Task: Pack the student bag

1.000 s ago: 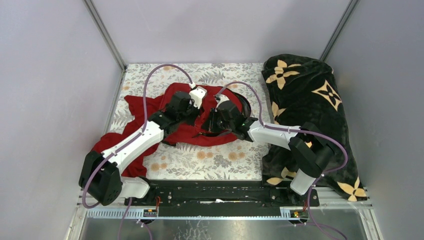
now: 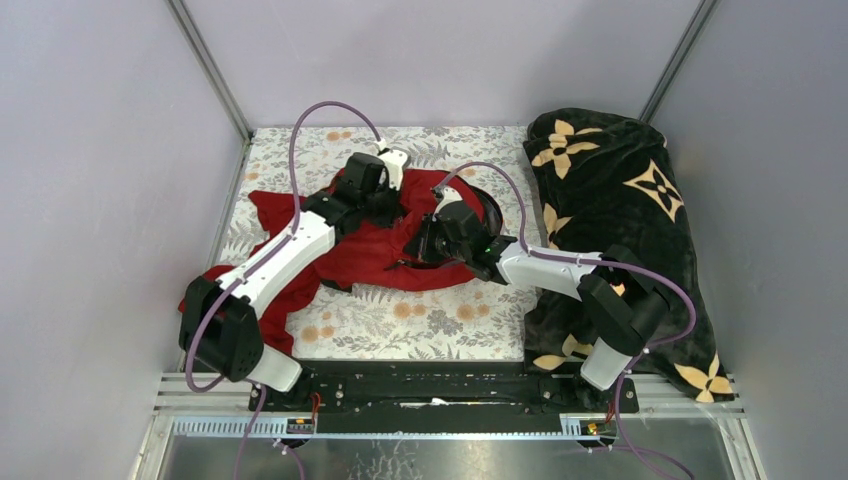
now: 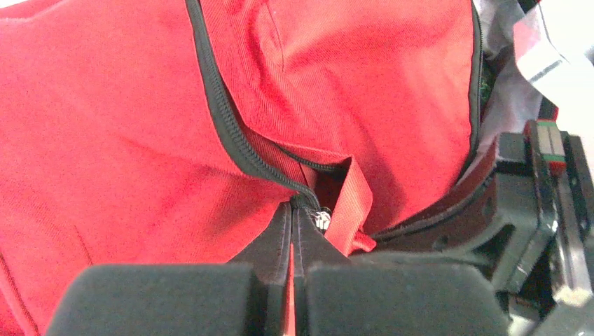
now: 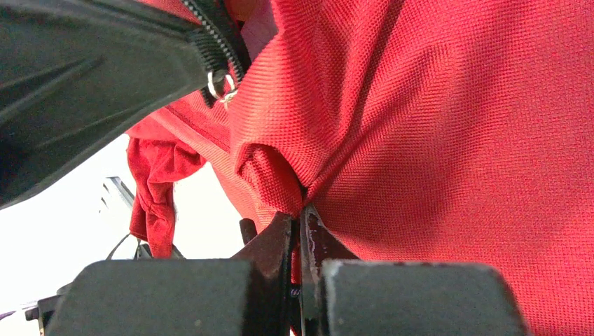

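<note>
The red bag [image 2: 365, 258] lies open on the patterned mat, both grippers on it. My left gripper [image 2: 396, 215] is shut at the black zipper's metal slider [image 3: 321, 219], which sits at its fingertips in the left wrist view; the bag's zipper tape [image 3: 224, 119] runs up from there. My right gripper [image 2: 423, 240] is shut beside it, its fingertips [image 4: 284, 231] at a fold of red fabric [image 4: 273, 168]; whether they pinch it is hard to tell. A zipper pull [image 4: 228, 89] shows beside the other gripper in the right wrist view.
A black blanket [image 2: 620, 180] with tan flowers covers the right side. Red cloth [image 2: 275, 315] trails down the left of the mat [image 2: 430, 330]. Some free mat shows behind and in front of the bag.
My left arm has moved toward the back of the mat, drawing its gripper up over the bag. The right arm has stayed still.
</note>
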